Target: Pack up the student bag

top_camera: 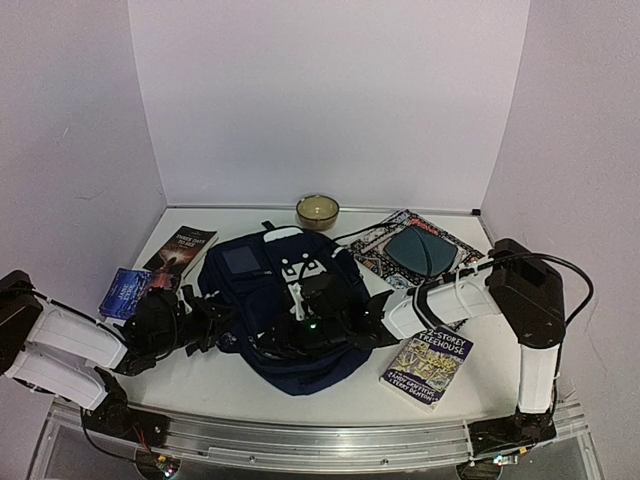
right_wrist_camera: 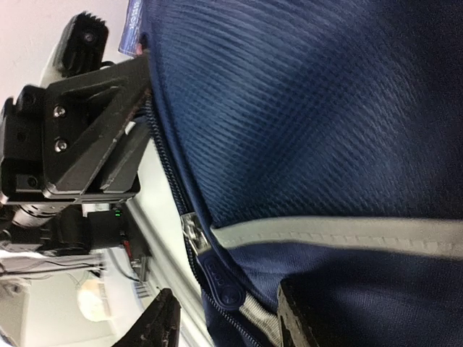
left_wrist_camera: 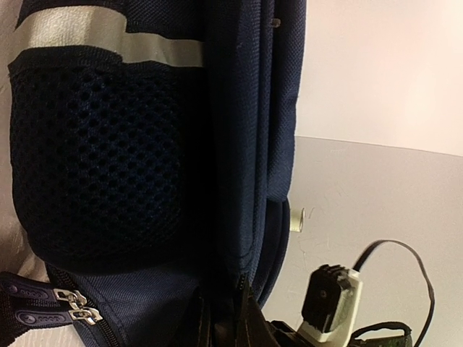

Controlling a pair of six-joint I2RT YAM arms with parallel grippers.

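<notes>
The dark navy student bag (top_camera: pixel 300 380) lies mid-table in the top view. At its left edge, my left gripper (top_camera: pixel 228 318) appears shut on the bag's fabric; in the left wrist view its dark fingertips stand close together against the cloth below the mesh pocket (left_wrist_camera: pixel 101 159). My right gripper (top_camera: pixel 268 342) is over the front of the bag. In the right wrist view its fingers (right_wrist_camera: pixel 160 322) stand apart. A zipper pull (right_wrist_camera: pixel 223 283) lies between and slightly beyond them, by the zipper track, not visibly pinched.
Two books, one dark (top_camera: pixel 182 250) and one blue (top_camera: pixel 125 293), lie left of the bag. A treehouse book (top_camera: pixel 430 365) is at right, under the right arm. Behind are a bowl (top_camera: pixel 318 212) and a patterned item (top_camera: pixel 385 235) with a teal pouch (top_camera: pixel 420 250) on it.
</notes>
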